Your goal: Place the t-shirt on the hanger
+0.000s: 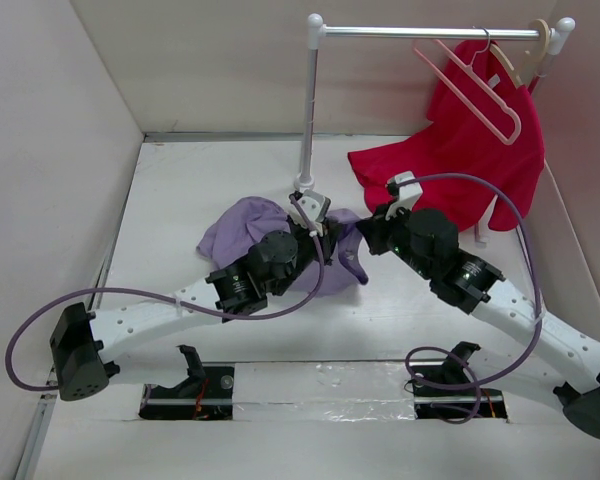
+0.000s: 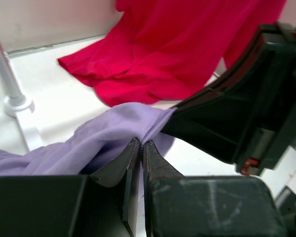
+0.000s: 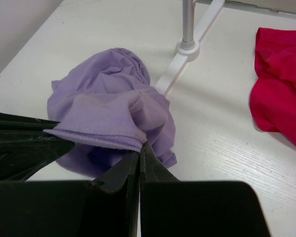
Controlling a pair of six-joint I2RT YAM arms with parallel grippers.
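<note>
A lilac t-shirt (image 1: 236, 236) lies bunched on the white floor, with a fold of it lifted between the grippers. My left gripper is shut on that fold, seen at its fingertips in the left wrist view. My right gripper is shut on the edge of the same fold, seen in the right wrist view. A pink hanger (image 1: 464, 86) hangs on the rail (image 1: 400, 31) at the top right of the top view.
A red garment (image 1: 450, 170) hangs from a wooden hanger at the rail's right end and spreads onto the floor. The rack's post (image 1: 308, 120) stands just behind the t-shirt. The floor left of the t-shirt is clear.
</note>
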